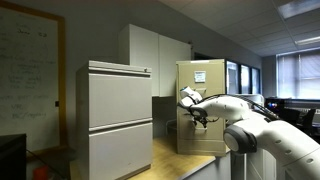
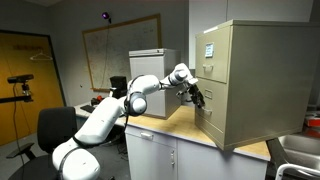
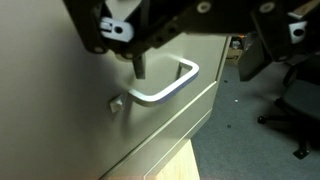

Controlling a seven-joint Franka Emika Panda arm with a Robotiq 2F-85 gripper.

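Note:
A beige filing cabinet (image 2: 250, 85) stands on the wooden counter, its drawers closed as far as I can see. Close by its drawer front is my gripper, fingers apart. The wrist view shows a silver bar handle (image 3: 155, 99) on the grey-looking drawer face, beneath and between my two dark fingers. Nothing is gripped; whether a finger touches the handle, I cannot tell. A small square tab (image 3: 117, 104) sits left of the handle. From outside, the white arm (image 1: 245, 112) partly covers the drawer front.
A second, white-grey cabinet (image 1: 120, 115) occupies the counter's other end, with bare wooden counter (image 1: 172, 160) between the two. Below the handle, the wrist view shows the counter edge and a black office chair (image 3: 295, 110) on the carpet.

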